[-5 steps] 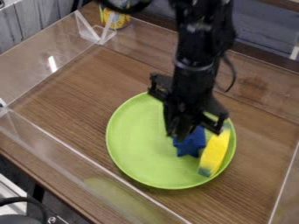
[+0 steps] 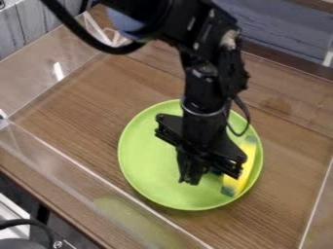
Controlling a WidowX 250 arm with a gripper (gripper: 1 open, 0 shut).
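My black gripper (image 2: pixel 196 165) hangs over a green plate (image 2: pixel 150 165), its fingers low above the plate's right half. A yellow object (image 2: pixel 240 167) lies on the plate's right side, just right of the fingers and partly covered by them. A small blue patch shows beside it, mostly hidden behind the gripper. I cannot tell how far the fingers are apart or whether anything is between them.
The wooden tabletop (image 2: pixel 78 117) is bare left of the plate and to its right. Clear side walls and a rail border it. Black cables run at top left and bottom left.
The gripper has moved toward the camera and down over the plate from farther back, now covering most of the blue object. Over the last second it has shifted.
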